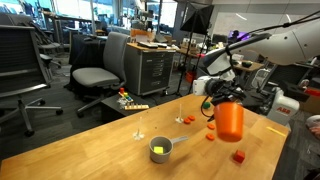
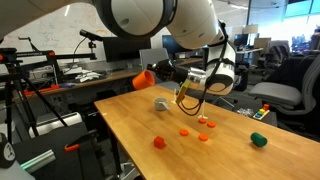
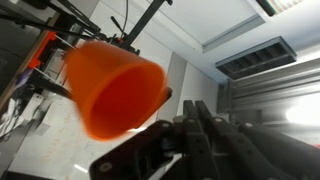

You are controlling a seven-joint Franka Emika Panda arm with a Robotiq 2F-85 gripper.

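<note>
An orange cup [image 1: 230,122] is in the air above the right part of the table, near the end of my arm. My gripper [image 1: 225,98] looks shut, but not on it, though the fingers are dark and blurred here. In the wrist view the cup [image 3: 110,88] fills the left side, close to the camera. From the second exterior side, the cup [image 2: 145,80] is at the left below the arm. A red block [image 1: 238,156] lies on the table below it. To the left stands a metal pot [image 1: 160,150] with something yellow inside.
Several flat red pieces [image 1: 211,125] lie scattered near the arm. A green piece [image 2: 258,140] rests at the right in the second exterior view. Small items stand at the table's back edge. The left of the wooden table [image 1: 80,155] is otherwise clear.
</note>
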